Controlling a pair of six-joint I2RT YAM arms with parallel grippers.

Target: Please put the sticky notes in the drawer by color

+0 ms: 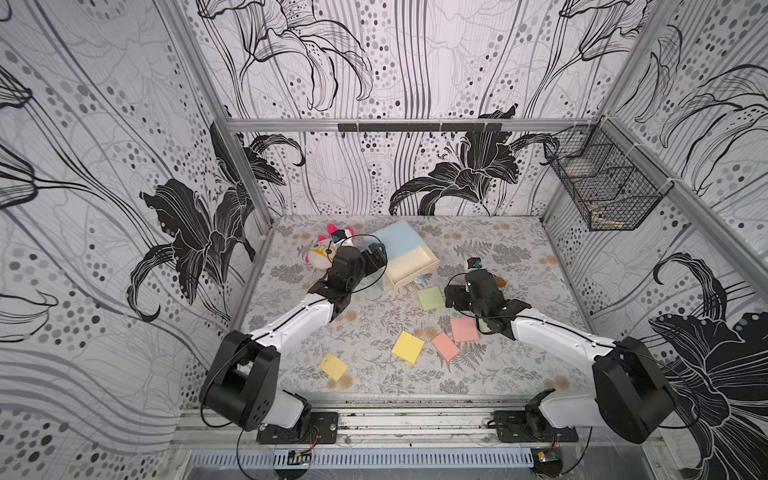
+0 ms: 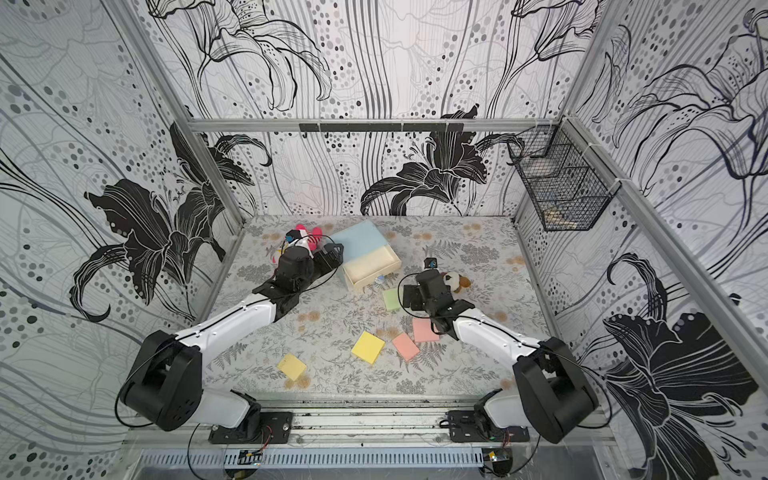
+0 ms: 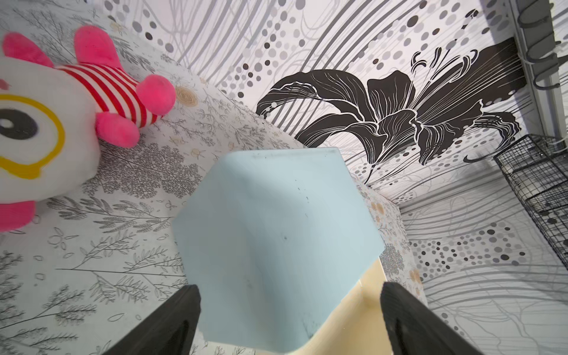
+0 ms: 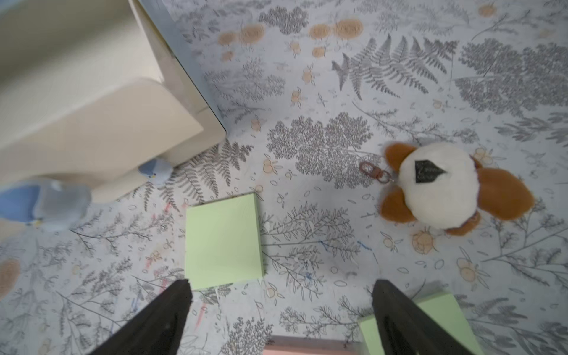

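Note:
My left gripper is open over the left side of the light blue and cream drawer box (image 3: 272,230), its fingers apart with the blue top between and beyond them. My right gripper is open above the table, near a green sticky-note pad (image 4: 223,239); a second green pad (image 4: 443,325) is partly behind a finger. Two pink pads (image 1: 464,328) and two yellow pads (image 1: 407,346) lie on the front of the table. A cream drawer front (image 4: 88,124) with blue knobs shows in the right wrist view.
A pink-and-white plush toy (image 3: 47,130) lies left of the box; a brown-and-white plush (image 4: 437,186) lies right of the green pad. A wire basket (image 1: 608,184) hangs on the right rail. The table's back right is clear.

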